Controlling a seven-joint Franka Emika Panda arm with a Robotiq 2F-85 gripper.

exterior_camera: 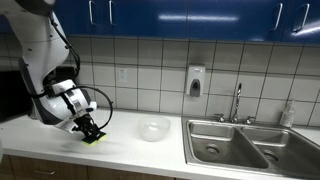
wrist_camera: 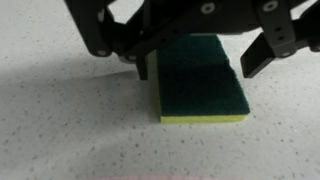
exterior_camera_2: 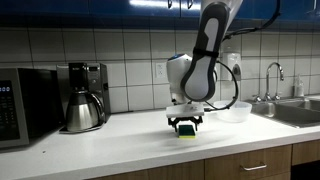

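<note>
A sponge [wrist_camera: 203, 90], dark green on top with a yellow layer beneath, lies flat on the speckled white counter. My gripper is open just above it, and in the wrist view the sponge shows between the two fingers, with clear space on the right side. Exterior view 2 has the sponge [exterior_camera_2: 186, 131] right below the gripper [exterior_camera_2: 186, 119], near the counter's front. From exterior view 1, the sponge [exterior_camera: 94, 138] is partly covered by the gripper [exterior_camera: 90, 131].
A clear bowl [exterior_camera: 155, 128] stands on the counter to the right, before the double sink [exterior_camera: 225, 147]. A coffee maker [exterior_camera_2: 87, 97] and a microwave [exterior_camera_2: 14, 108] occupy the other end. Bare counter [exterior_camera_2: 120, 142] surrounds the sponge.
</note>
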